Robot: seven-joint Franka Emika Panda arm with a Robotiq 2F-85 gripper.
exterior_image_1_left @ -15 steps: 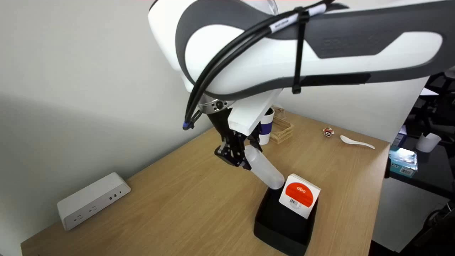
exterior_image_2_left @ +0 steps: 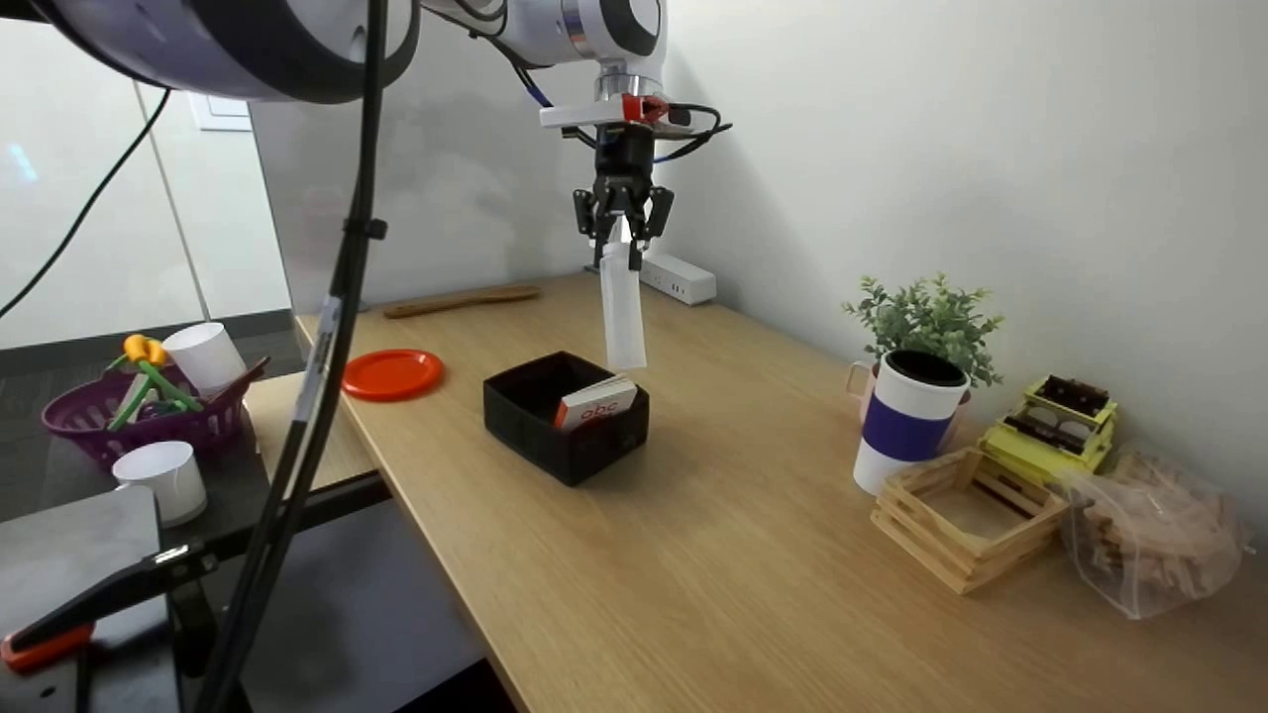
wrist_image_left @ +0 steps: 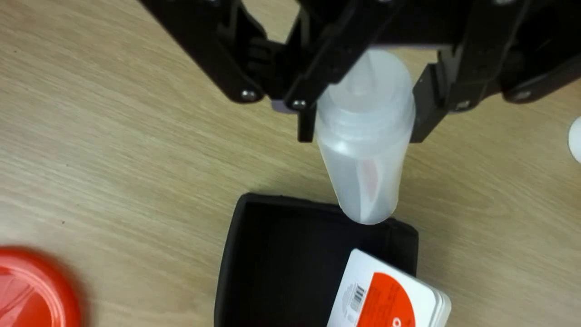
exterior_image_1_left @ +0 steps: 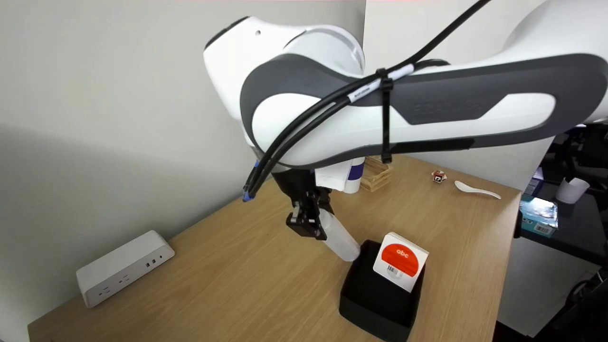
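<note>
A translucent white bottle [wrist_image_left: 362,158] is gripped near its narrow end, and my gripper is shut on it. It hangs tilted in exterior view 1, where the bottle [exterior_image_1_left: 340,236] has its wide end beside the far corner of the black box. Seen in exterior view 2, the bottle [exterior_image_2_left: 621,311] is above table height, behind the box. The black box [exterior_image_2_left: 523,440] stands on the table, with a white and red "abc" card pack [exterior_image_1_left: 400,261] leaning inside it. The rest of the box's floor looks bare.
A red plate [exterior_image_2_left: 392,373] lies left of the box. By the wall stand a blue-banded cup [exterior_image_2_left: 909,416], a plant [exterior_image_2_left: 927,321], a wooden crate [exterior_image_2_left: 969,529] and a white power strip [exterior_image_1_left: 125,267]. Open table surrounds the box.
The gripper and bottle have shifted slightly left and down in exterior view 1, and the bottle hangs more steeply. The box and card pack have stayed put.
</note>
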